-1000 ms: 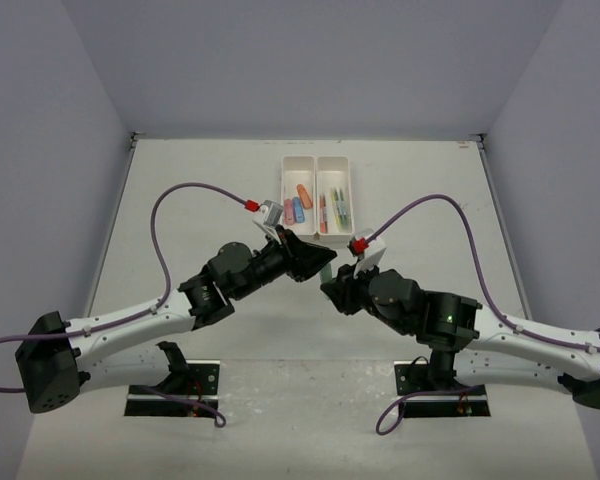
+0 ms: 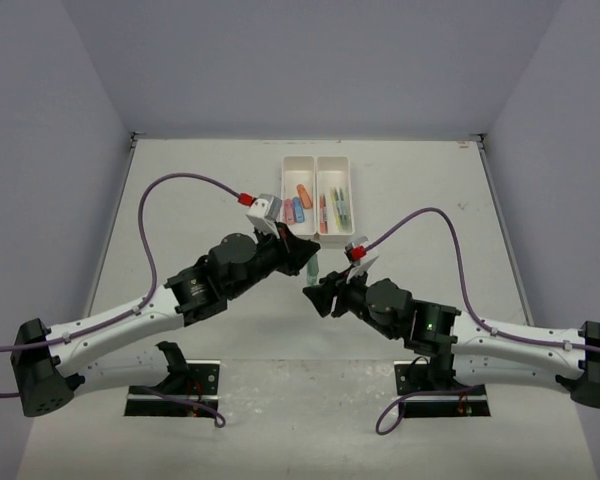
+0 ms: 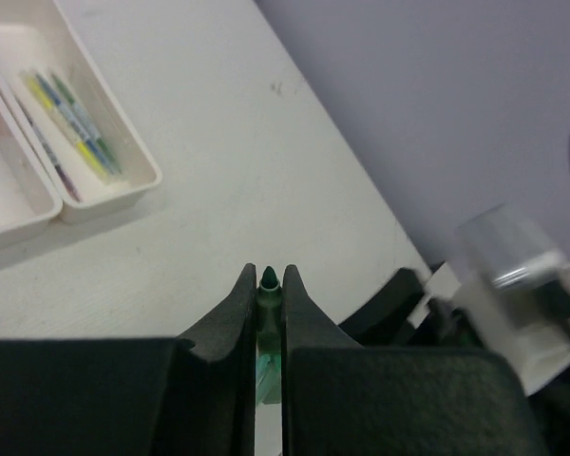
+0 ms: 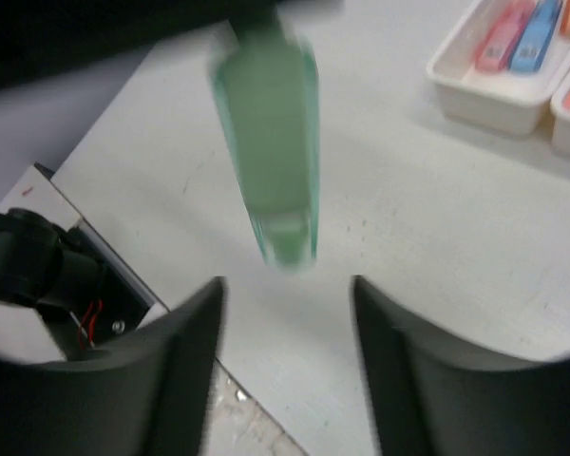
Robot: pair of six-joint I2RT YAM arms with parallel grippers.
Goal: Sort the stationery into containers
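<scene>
A translucent green stationery piece hangs from my left gripper, which is shut on its upper end. In the left wrist view, its dark green tip shows between the closed fingers. My right gripper is open just below the piece, its blurred fingers apart with only table visible between them. Two white bins stand side by side behind the grippers. The left bin holds pink, blue and orange pieces; the right bin contains several slim pens.
Both grippers are close together over the table's middle, in front of the bins. The white table is clear to either side of the bins. Grey walls enclose the back and sides.
Both grippers have shifted a little to the left, and the green piece has moved left with the left gripper. The bins and their contents look unchanged.
</scene>
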